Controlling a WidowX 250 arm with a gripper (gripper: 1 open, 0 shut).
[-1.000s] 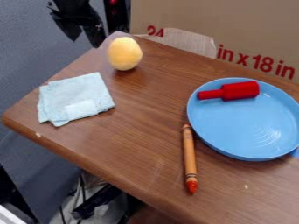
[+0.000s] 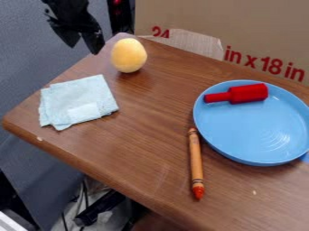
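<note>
The black gripper (image 2: 79,31) hangs at the top left, above and left of a yellow egg-shaped object (image 2: 128,56) at the back of the table. Its finger state is hard to make out. A light blue folded cloth (image 2: 78,101) lies at the left of the table. At the right, a blue plate (image 2: 254,135) holds a red cylinder (image 2: 247,93) with a handle. An orange crayon (image 2: 196,162) lies left of the plate, pointing toward the front.
A cardboard box (image 2: 229,36) stands along the back edge. The middle of the wooden table (image 2: 145,144) is clear. The table's left edge drops to a grey floor area.
The gripper has shifted very slightly at the top left. The objects on the table have not moved.
</note>
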